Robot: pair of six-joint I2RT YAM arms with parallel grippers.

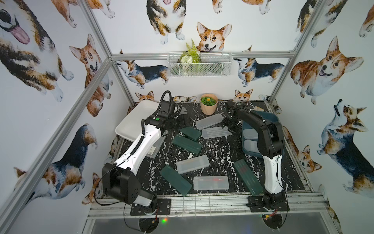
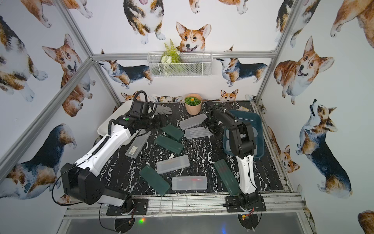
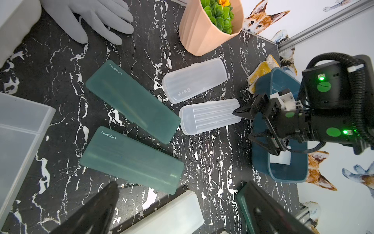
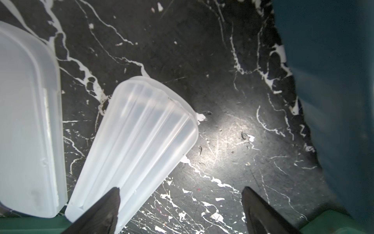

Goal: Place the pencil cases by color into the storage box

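Observation:
A translucent ridged pencil case (image 3: 212,115) lies flat on the table, with another clear case (image 3: 196,80) behind it. My right gripper hovers open at the ridged case's right end; in the right wrist view, the case shows beside the left finger, with bare table in the gap. Two green cases (image 3: 132,103) (image 3: 134,158) lie below my open left gripper, which holds nothing. Nearer the front are clear cases (image 1: 192,164) (image 1: 210,183) and green cases (image 1: 176,179) (image 1: 248,177). The blue storage box (image 2: 259,144) at right contains clear cases.
A white bin (image 1: 130,124) stands at the back left, partly behind my left arm, near a grey glove (image 3: 99,17). The plant pot (image 1: 209,104) is at the back centre. A grey case (image 2: 138,144) lies near the bin. Bare table shows right of centre.

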